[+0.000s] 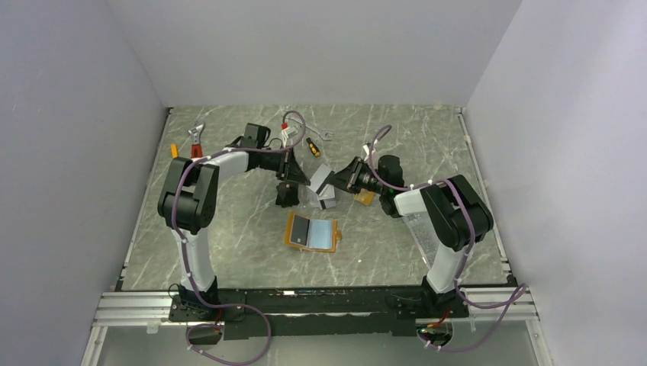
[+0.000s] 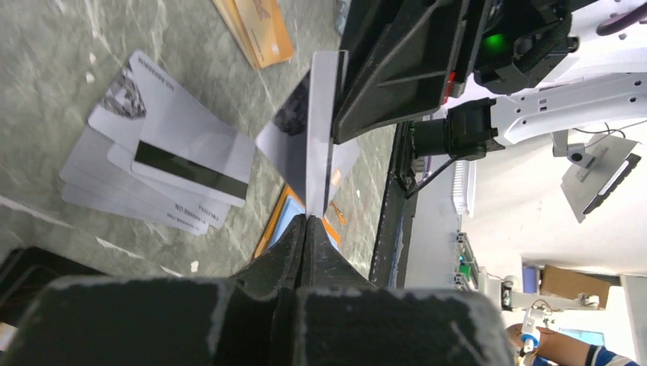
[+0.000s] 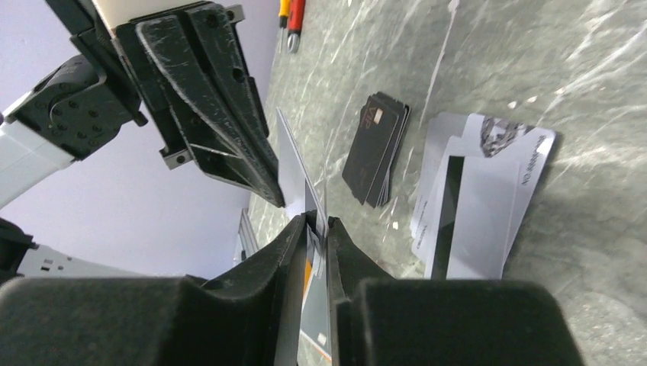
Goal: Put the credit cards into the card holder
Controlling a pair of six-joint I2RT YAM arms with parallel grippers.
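My right gripper [image 1: 336, 183] is part open around a white card [image 1: 320, 178], held tilted above the card pile. My left gripper is shut, its tips at that card's edge; whether it grips the card is unclear. Loose white cards [image 2: 183, 145] with black stripes lie fanned below, beside a stack of black cards [image 3: 370, 149]. An orange-edged card holder [image 1: 321, 234] with grey and light-blue panels lies toward the front. Gold cards [image 1: 365, 198] lie under my right gripper.
A wrench [image 1: 324, 134] and screwdriver [image 1: 313, 147] lie behind; more tools [image 1: 196, 142] at back left. A pale grey object [image 1: 420, 236] is at the right, partly hidden by my right arm. The front-left table [image 1: 214, 259] is clear.
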